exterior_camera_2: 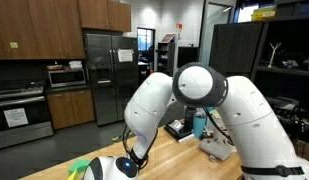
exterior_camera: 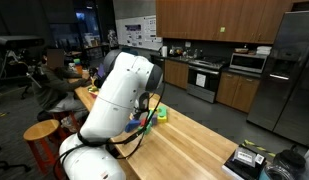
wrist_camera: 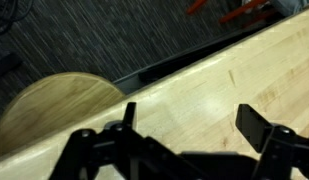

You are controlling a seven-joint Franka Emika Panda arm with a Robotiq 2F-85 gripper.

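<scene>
My gripper stands open in the wrist view, its two dark fingers wide apart and nothing between them. Below it runs the edge of the pale wooden table [wrist_camera: 184, 98], bare where it shows. In exterior view 1 the arm bends over the table's left side and hides the gripper's tips. Near the arm, small green items [exterior_camera: 161, 113] and a blue item [exterior_camera: 132, 126] lie on the table. Green items [exterior_camera_2: 82, 163] also show low in exterior view 2, partly behind the arm.
A round wooden stool top [wrist_camera: 56, 108] lies beyond the table edge, over dark carpet. Red stools [exterior_camera: 41, 130] stand left of the table. A black box [exterior_camera: 244, 160] sits at the table's right. The middle of the tabletop [exterior_camera: 194, 150] is clear.
</scene>
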